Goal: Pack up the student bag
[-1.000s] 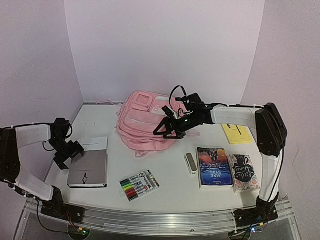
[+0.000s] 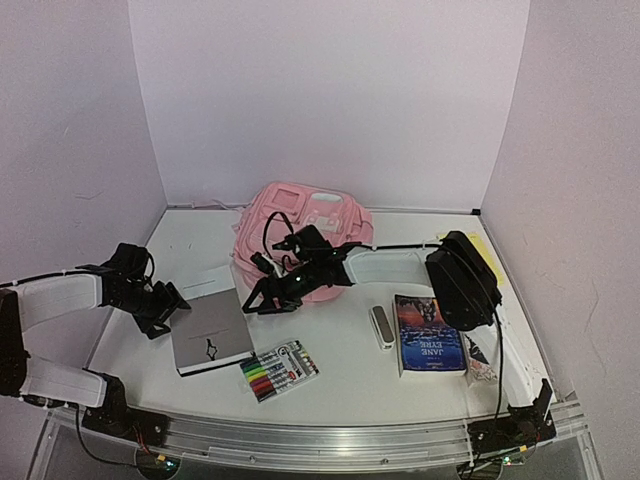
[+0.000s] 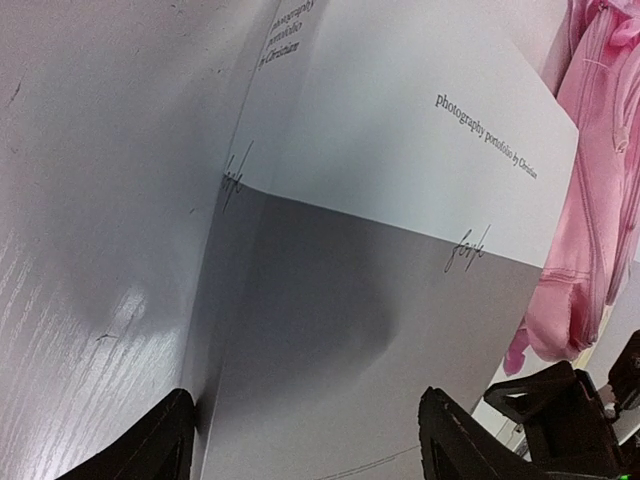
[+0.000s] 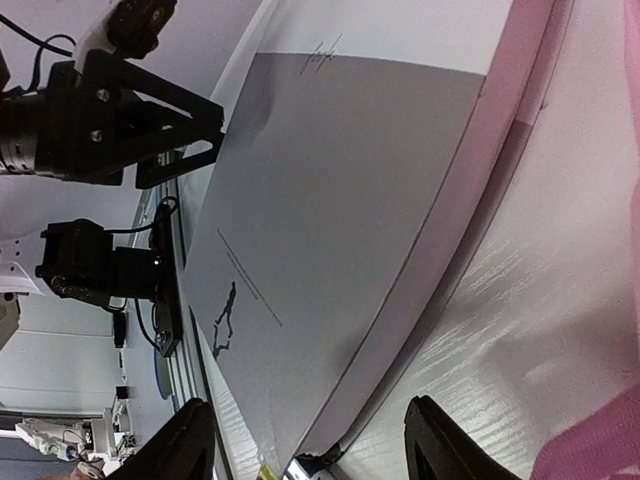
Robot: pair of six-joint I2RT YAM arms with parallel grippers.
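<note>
A grey-and-white portfolio book (image 2: pixel 212 325) lies turned slightly on the table at left, seen from above in both the left wrist and right wrist views. At its left edge is my left gripper (image 2: pixel 165 310), with fingers (image 3: pixel 160 440) wide apart. My right gripper (image 2: pixel 262 300) hangs near the book's right edge, its fingers (image 4: pixel 430 440) spread and nothing clasped between them. The pink bag (image 2: pixel 300 205) lies at the back middle, partly covered by the right arm.
A marker set (image 2: pixel 279 371) lies in front, close to the book's right corner. To the right are a grey case (image 2: pixel 381 327) and the Jane Eyre book (image 2: pixel 430 340). The right arm largely hides another book (image 2: pixel 481 362) and a yellow book (image 2: pixel 485 255).
The portfolio book has slid right and turned, with my left gripper moving right along its left edge. My right gripper has moved left and forward, from over the bag toward the book.
</note>
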